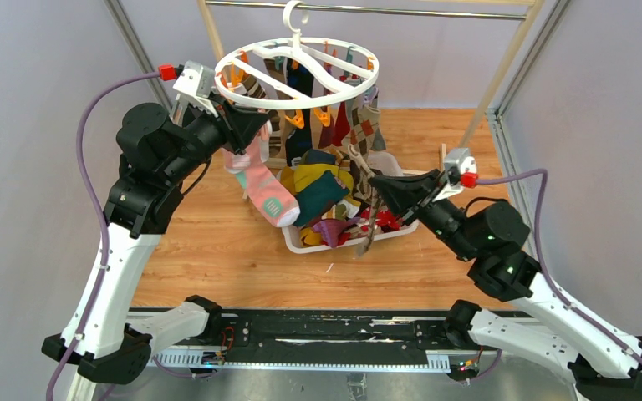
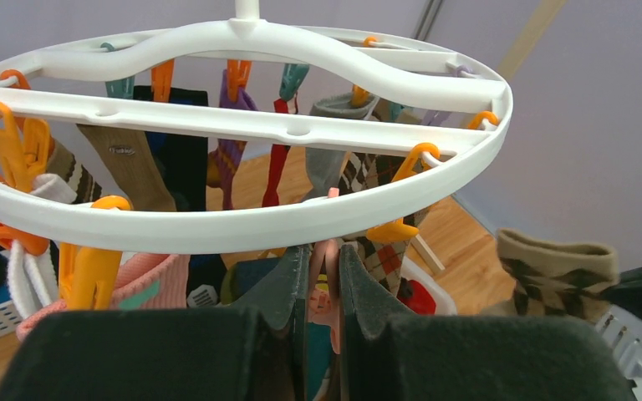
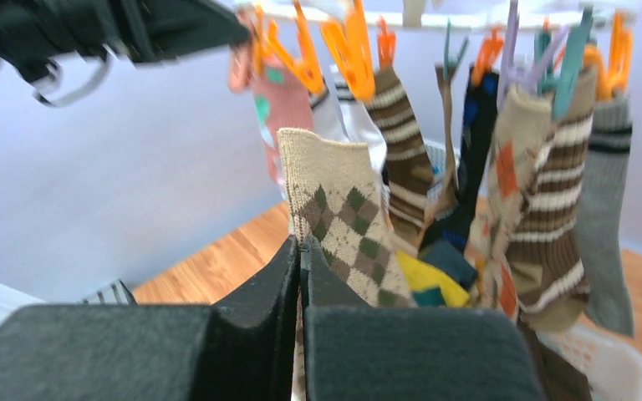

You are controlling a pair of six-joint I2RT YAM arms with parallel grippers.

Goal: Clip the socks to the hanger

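The white round hanger (image 1: pixel 338 93) carries many socks on coloured clips. My left gripper is shut on a pink clip at the hanger's front left, near an orange clip (image 2: pixel 92 276). My right gripper is shut on a beige argyle sock (image 3: pixel 343 209), its cuff sticking up above the fingertips, in front of the hanger's right side and over the basket.
A white basket (image 1: pixel 297 242) of loose coloured socks sits on the wooden floor below the hanger. A wooden and metal rack (image 1: pixel 501 58) stands behind; bare floor lies to both sides.
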